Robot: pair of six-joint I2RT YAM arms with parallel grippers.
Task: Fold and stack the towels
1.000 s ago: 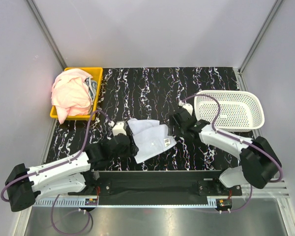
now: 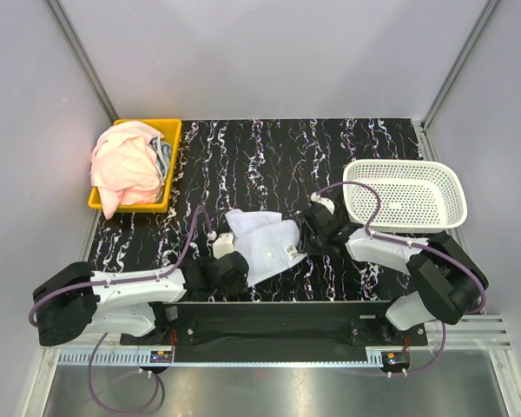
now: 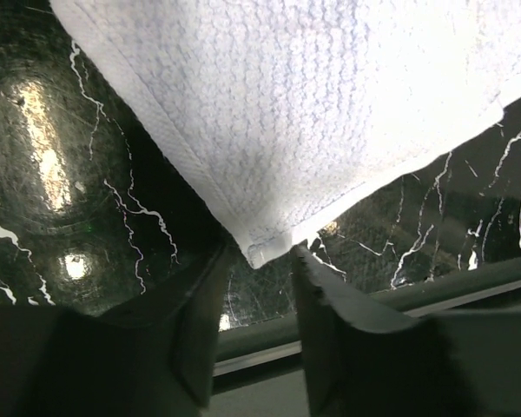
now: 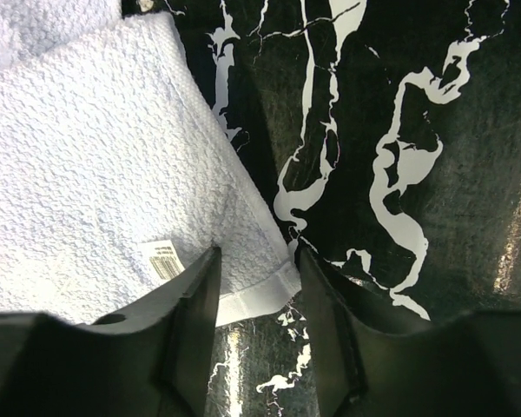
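A white towel (image 2: 265, 249) lies partly folded over near the front middle of the table. In the left wrist view, the towel's near corner (image 3: 259, 248) pokes between the fingers of my left gripper; a gap shows, so the fingers are part open around it. My right gripper stands over the towel's near right corner (image 4: 273, 282), fingers apart on either side of it. The towel's edge looks slightly bunched there, beside a small printed label (image 4: 165, 261). In the top view both arms cover the corners.
A yellow bin (image 2: 170, 193) heaped with a pink towel (image 2: 128, 163) and darker cloth stands at the back left. At right is a white perforated basket (image 2: 405, 195), empty. The black marbled table (image 2: 269, 161) is clear behind the towel.
My left gripper has come down and right onto the towel's near corner. The right one has shifted slightly left, and the towel's right corner has been nudged left.
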